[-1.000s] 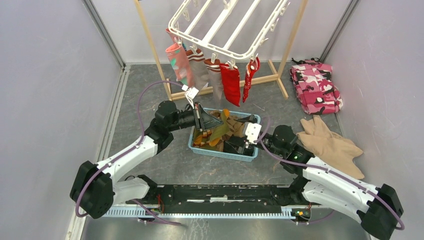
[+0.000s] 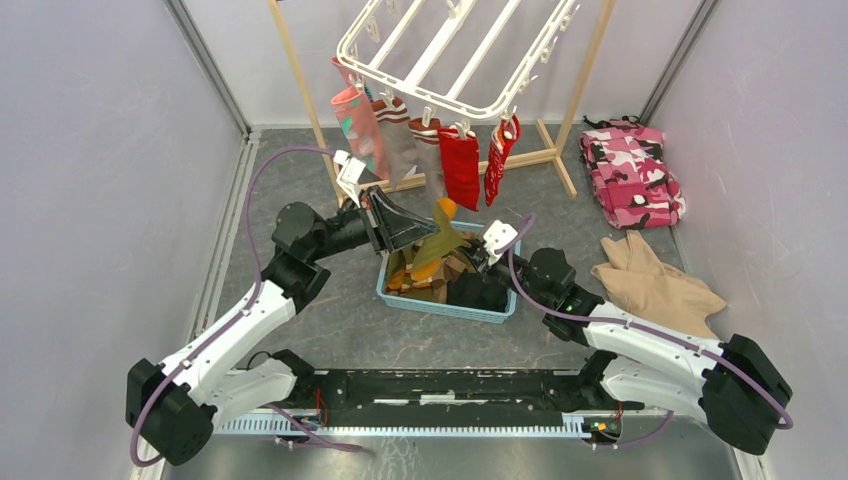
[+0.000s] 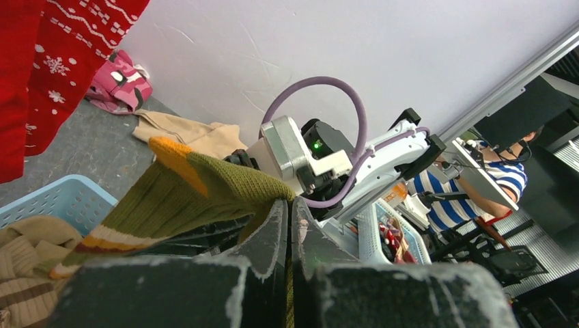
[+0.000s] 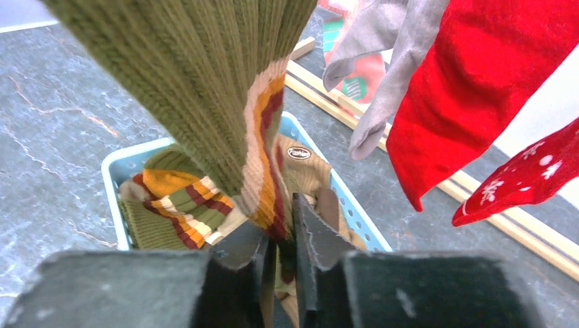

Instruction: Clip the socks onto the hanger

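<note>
An olive sock with orange, cream and maroon bands [image 3: 171, 198] hangs over the blue basket [image 2: 398, 301]. My left gripper [image 2: 428, 227] is shut on it. My right gripper is at the striped part of the sock, its fingers close together round the fabric; whether they are fully shut is unclear. The basket holds more olive, tan and dark socks. Above and behind, pink, grey and red socks [image 2: 460, 165] hang from the white clip hanger [image 2: 480, 105] on a wooden stand.
A pink camouflage bag [image 2: 630, 175] and a tan cloth [image 2: 650, 285] lie on the right. Wooden stand bars run behind the basket; side walls bound both arms. The floor left of the basket is clear.
My left arm has moved up and to the left, lifting the sock slightly. My right gripper has moved leftward and away from the front edge, up to the sock.
</note>
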